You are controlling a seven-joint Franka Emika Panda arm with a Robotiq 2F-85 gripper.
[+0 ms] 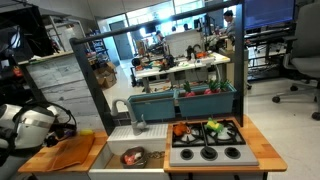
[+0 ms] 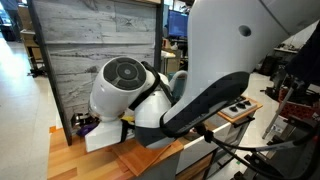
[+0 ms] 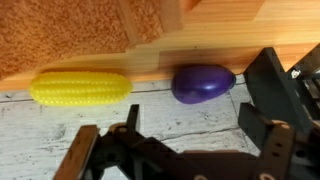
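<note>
In the wrist view my gripper is open, its two dark fingers wide apart with nothing between them. A purple eggplant-like toy (image 3: 203, 84) lies ahead of the gap, nearer the right finger. To the left, a yellow corn cob (image 3: 80, 88) lies along the wooden edge, apart from the fingers. An orange cloth (image 3: 90, 30) covers the counter beyond both. In exterior view 1 the corn (image 1: 87, 132) shows small at the foot of the panel, while the arm mostly hides the gripper. Exterior view 2 does not show the fingertips clearly.
A pale wood-grained panel (image 2: 110, 62) rises behind the counter, close to the gripper. Right of the cloth are a sink with a metal pot (image 1: 134, 157) and a stove (image 1: 208, 146) bearing toy vegetables. A blue rack (image 1: 180, 106) stands behind.
</note>
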